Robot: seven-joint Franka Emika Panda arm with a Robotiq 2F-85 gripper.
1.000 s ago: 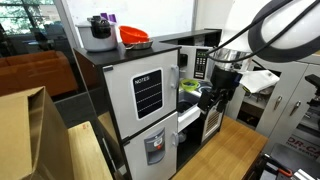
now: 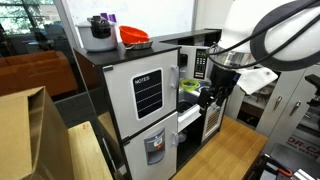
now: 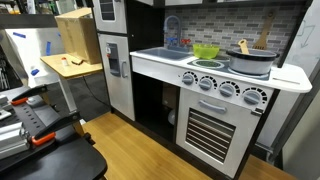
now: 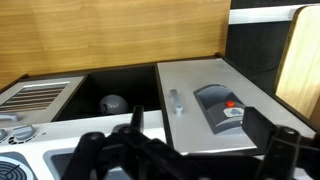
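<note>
My gripper is open, its black fingers [image 4: 135, 148] set wide apart with nothing held between them. Beyond them in the wrist view is the toy kitchen's grey lower fridge door [image 4: 188, 78], with a handle [image 4: 176, 102] and a dark dispenser panel [image 4: 220, 108] bearing a red dot. In exterior view 1 the gripper [image 2: 208, 98] hangs in front of the kitchen, right of the upper fridge door [image 2: 146, 88] marked "NOTES". Both fridge doors look shut.
A dark open compartment [image 4: 112, 98] beside the fridge holds a round dark object. On top stand a light grey pot [image 2: 99, 36] and a red colander [image 2: 134, 36]. A green bowl [image 3: 206, 50] and another pot [image 3: 251, 62] sit on the counter. A cardboard box [image 2: 28, 135] stands left; the wooden floor is clear.
The arm has shifted slightly across the last second, while the gripper stays beside the fridge. The kitchen, its doors and the objects on it look unchanged.
</note>
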